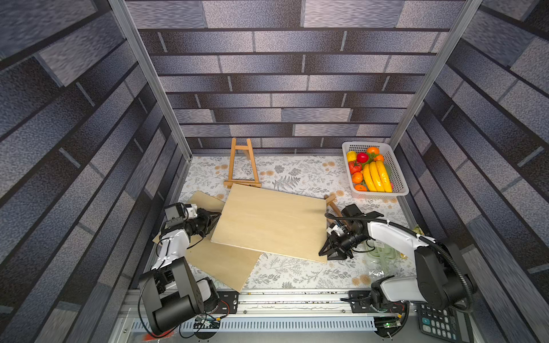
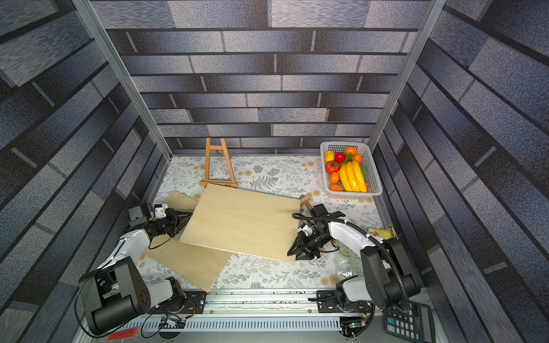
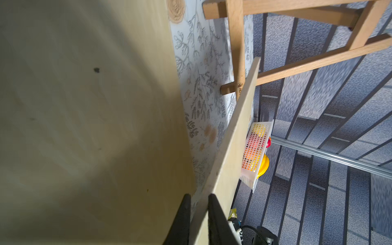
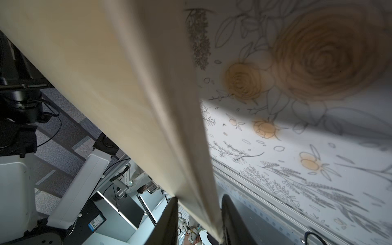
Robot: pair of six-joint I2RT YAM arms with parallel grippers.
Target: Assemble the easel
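A pale plywood board is held between my two arms, tilted above the table. My left gripper is shut on its left edge. At the right front corner my right gripper stands open, with that corner between its fingers and a gap beside the left one. A second plywood board lies flat on the table, partly under the held one. The small wooden easel stands upright at the back left, its foot close to the held board's far corner. Another wooden piece shows beside the board's right edge, mostly hidden.
A white basket of toy fruit stands at the back right. Behind my right arm lies a clear green-tinted item, partly covered. Patterned table is bare between easel and basket, and along the front middle.
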